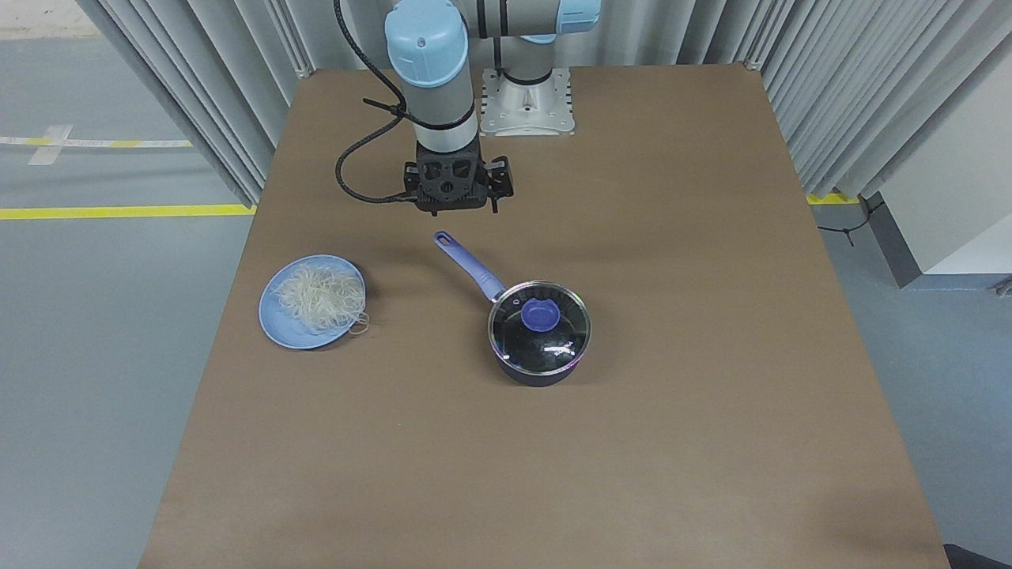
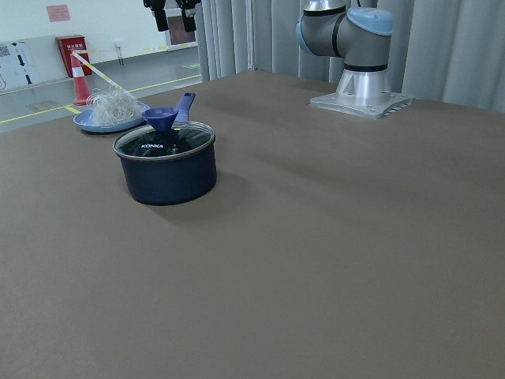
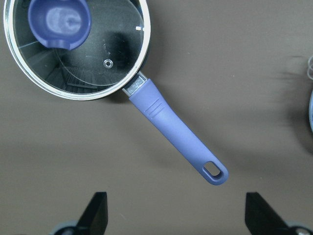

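Observation:
A dark saucepan (image 1: pixel 538 365) with a glass lid (image 3: pixel 98 68) and blue lid knob (image 1: pixel 541 314) stands mid-table, its blue handle (image 1: pixel 470 264) pointing back toward the arm. My gripper (image 1: pixel 462 199) hangs above the table behind the handle's end. In the wrist view its two black fingers are wide apart at the bottom edge (image 3: pixel 176 210), with nothing between them and the handle just beyond.
A blue plate (image 1: pixel 285 331) with a pile of pale noodle-like strands (image 1: pixel 320 295) lies left of the pan. The wooden table (image 1: pixel 664 427) is otherwise clear. The arm's base (image 1: pixel 526 114) stands at the back edge.

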